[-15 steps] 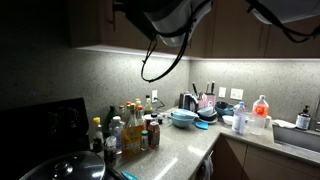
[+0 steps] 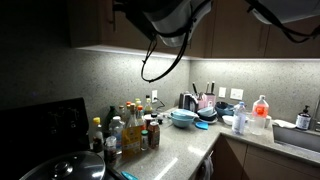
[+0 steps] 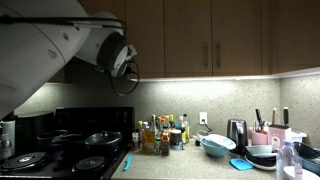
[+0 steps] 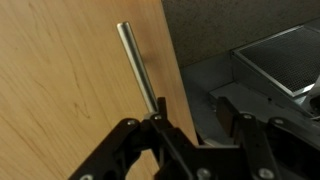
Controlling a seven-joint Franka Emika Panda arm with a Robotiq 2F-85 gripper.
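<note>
A wooden cabinet door [image 4: 70, 90] fills the left of the wrist view, with a slim metal bar handle [image 4: 136, 62] on it near its edge. My gripper stands open at the bottom of that view, its dark fingers [image 4: 228, 112] apart and nothing seen held. The handle's lower end runs down to the left fingertip; whether they touch I cannot tell. In exterior view 2 the gripper [image 3: 124, 62] is high at the left, by the upper wooden cabinets [image 3: 185, 40]. The arm [image 2: 165, 20] spans the top of exterior view 1, where its fingertips are unclear.
Below, several bottles [image 2: 130, 125] crowd the counter [image 2: 180, 152] next to the black stove [image 3: 65, 150]. A covered pan [image 3: 103, 139] is on the stove. Blue bowls [image 3: 215, 143], a kettle [image 3: 237, 133] and a knife block [image 3: 277, 135] stand farther right.
</note>
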